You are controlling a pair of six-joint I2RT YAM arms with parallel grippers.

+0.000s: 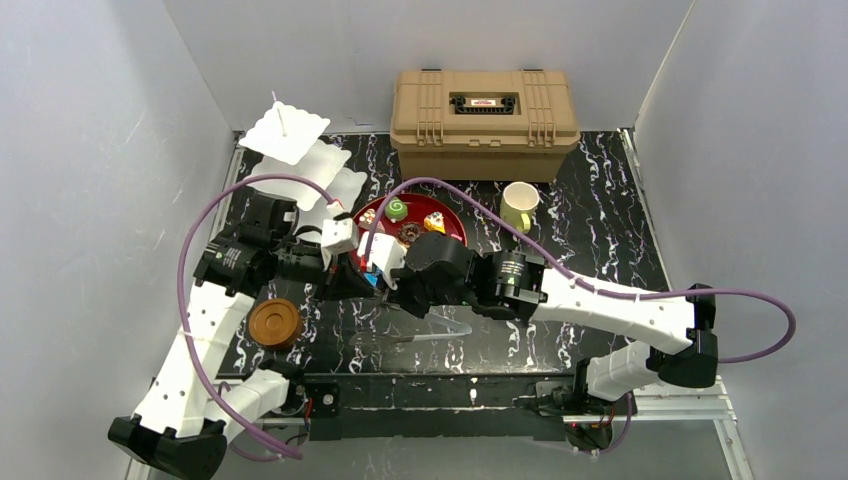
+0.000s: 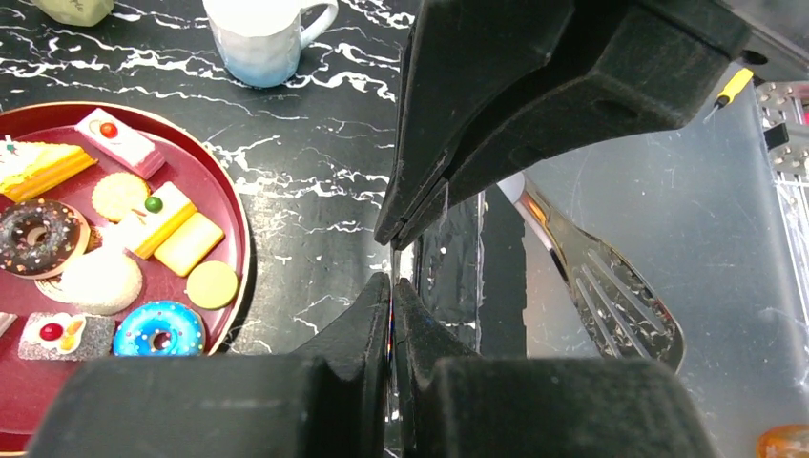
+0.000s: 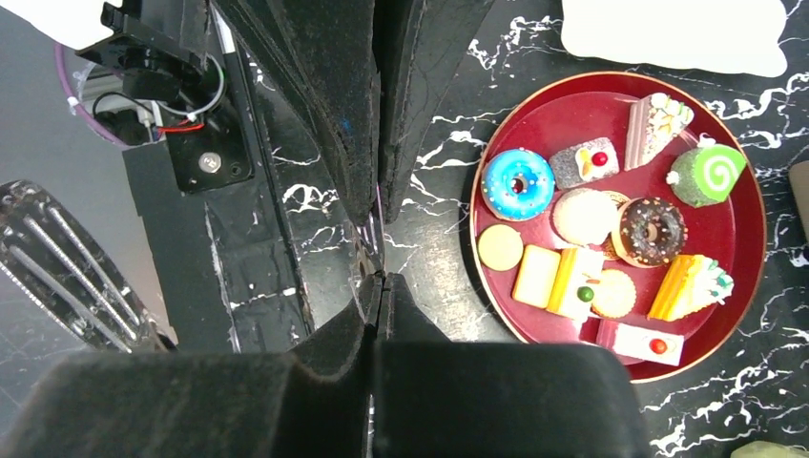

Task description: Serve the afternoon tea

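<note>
A red tray (image 2: 57,401) of donuts, cake slices and cookies lies behind the grippers, which meet over the table's front middle. My left gripper is shut, with a thin edge at its fingertips. My right gripper is shut on a thin metal piece, its far end hard to make out. In each wrist view the other gripper's fingers reach close to these tips. A slotted metal utensil (image 2: 611,296) is held up near the front edge. A white tiered stand (image 1: 285,130) stands at back left.
A tan case (image 1: 485,145) sits at the back, a yellow-green mug (image 1: 517,205) before it, a blue-white mug (image 2: 258,48) right of the tray. A brown lid (image 1: 273,322) lies left front.
</note>
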